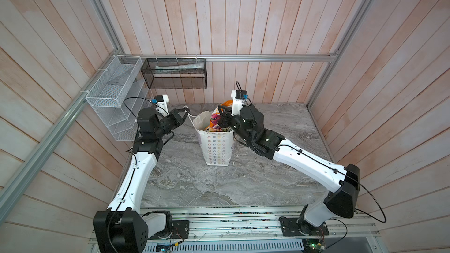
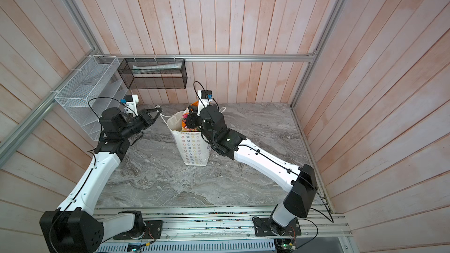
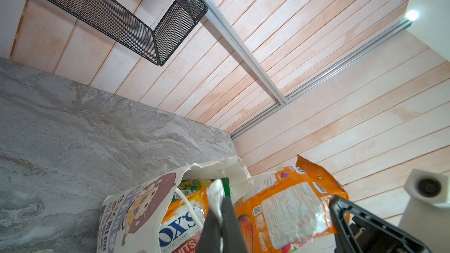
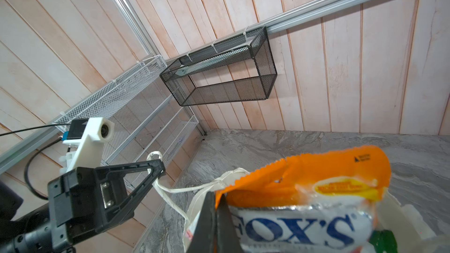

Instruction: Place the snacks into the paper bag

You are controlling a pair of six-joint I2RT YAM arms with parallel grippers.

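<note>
The white paper bag (image 1: 217,149) stands upright on the table, its mouth facing up. My left gripper (image 1: 186,110) is shut on the bag's white rope handle (image 4: 186,189), pulled out to the left. An orange FOX'S snack pack (image 4: 300,196) is gripped along its edge by my right gripper, directly over the bag's mouth. In the left wrist view the pack's printed back faces me, its lower end dipping behind the bag's rim. Inside the bag lie another orange FOX'S pack (image 3: 183,222) and a green pack (image 3: 193,186).
A black wire basket (image 1: 174,73) hangs on the back wall, and white wire shelves (image 1: 115,96) on the left. Bare grey marble tabletop (image 1: 286,126) surrounds the bag, with open room on the right.
</note>
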